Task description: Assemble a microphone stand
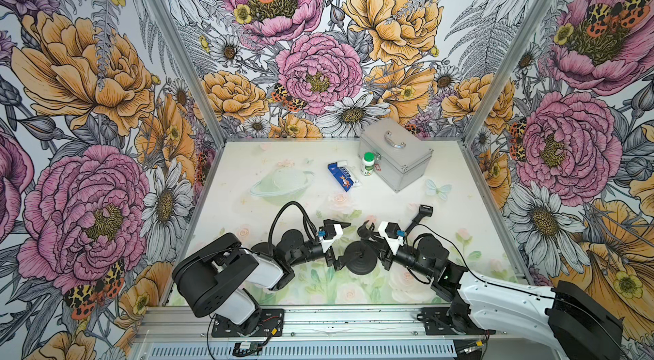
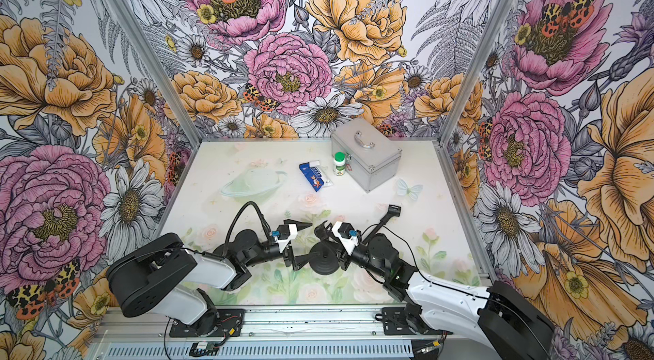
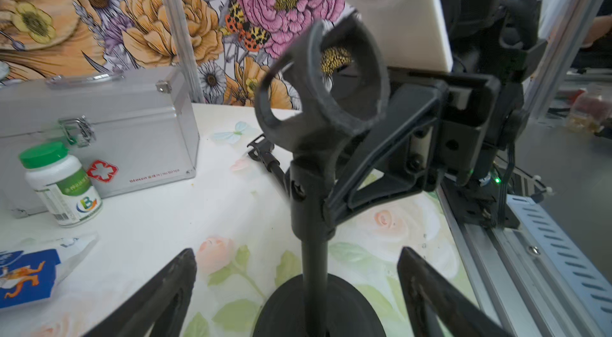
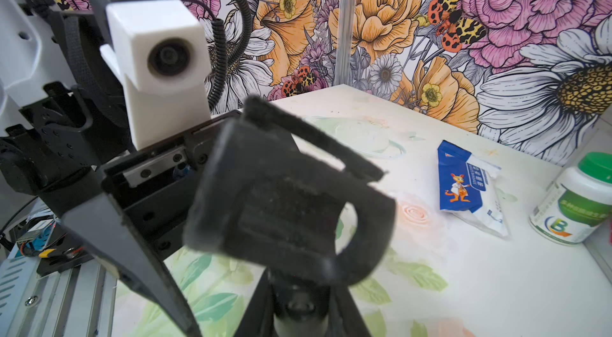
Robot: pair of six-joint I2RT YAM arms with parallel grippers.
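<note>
A black round base (image 1: 359, 259) sits on the table between the two arms. Its upright pole (image 3: 315, 273) rises to a ring-like microphone clip (image 3: 325, 94) at the top, tilted. My right gripper is shut on the joint just below the clip, reaching in from the right. My left gripper stands open on the opposite side, its two fingers (image 3: 169, 292) spread apart with the pole seen between them; whether it surrounds the pole cannot be told. Behind the right gripper a black rod with a bracket end (image 1: 423, 211) lies on the table.
Farther back are a blue-and-white packet (image 1: 342, 176), a white bottle with a green lid (image 1: 368, 163) and a grey metal case (image 1: 402, 159). The back left tabletop is clear. Both arms crowd the space round the base.
</note>
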